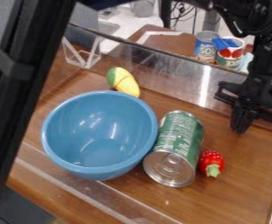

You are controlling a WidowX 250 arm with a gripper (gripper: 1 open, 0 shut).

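My gripper (240,121) is at the right, low over the wooden surface, shut, with nothing visible between its fingers. A red strawberry (212,161) with a pale green top lies below it and to the left, apart from it, right beside a silver-and-green can (176,147) lying on its side. A blue bowl (98,138) stands left of the can. A yellow corn toy (122,81) with green lies behind the bowl.
A clear low wall (165,74) runs along the back. Beyond it stand cans (205,45) on a brown board. The wood at the front right is clear.
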